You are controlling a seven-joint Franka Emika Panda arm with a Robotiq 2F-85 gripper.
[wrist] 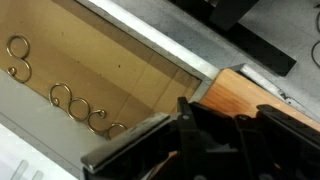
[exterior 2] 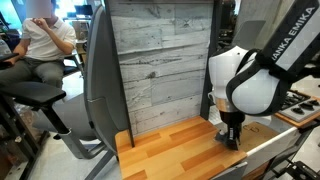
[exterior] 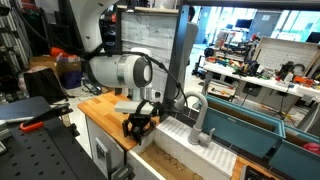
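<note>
My gripper (exterior: 136, 132) is low over the wooden top (exterior: 103, 108), beside the front edge above the open drawer (exterior: 176, 166). Exterior view 2 has the gripper (exterior 2: 232, 139) at the right end of that wooden top, with a small dark grey thing (exterior 2: 221, 134) at its fingers. The fingers look shut on this grey thing, whose shape is mostly hidden. In the wrist view the dark gripper body covers the lower right, and the fingertips cannot be made out clearly.
Several brass-coloured rings (wrist: 78, 105) lie in the drawer. A grey faucet (exterior: 194, 112) stands close to the arm's right. Farther right is a teal shelf (exterior: 245, 130). A person (exterior 2: 50, 42) sits at the back left. Most of the wooden top is bare.
</note>
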